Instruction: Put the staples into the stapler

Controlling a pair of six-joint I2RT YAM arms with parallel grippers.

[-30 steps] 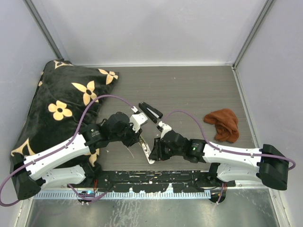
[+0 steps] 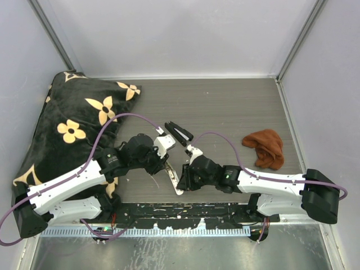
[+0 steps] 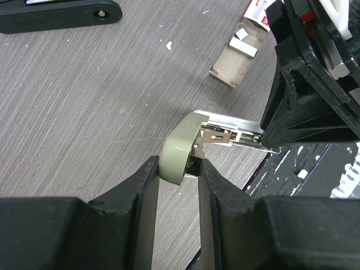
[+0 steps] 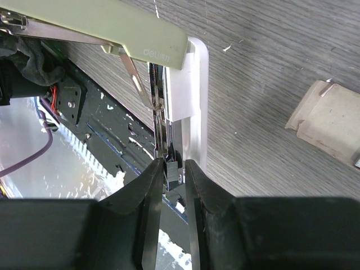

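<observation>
The stapler stands opened, with its pale green top (image 3: 183, 147) raised above a white base (image 4: 197, 118) and the metal staple channel (image 4: 160, 132) exposed. My left gripper is shut on the green end of that top. At the far end of the channel, my right gripper is shut on a short grey strip of staples (image 4: 172, 172). The strip sits at or in the channel mouth; how deep cannot be told. From above, both grippers crowd the stapler (image 2: 171, 174) and hide much of it.
An open staple box (image 3: 230, 64) with a silver strip inside lies close to the stapler. A black hinged tool (image 2: 179, 133) rests behind the grippers. Brown cloth (image 2: 265, 147) lies at the right, a flowered dark cushion (image 2: 67, 112) at the left. The back of the table is clear.
The right arm has shifted a little, its forearm slightly to the left and up. The left arm and the stapler look unmoved.
</observation>
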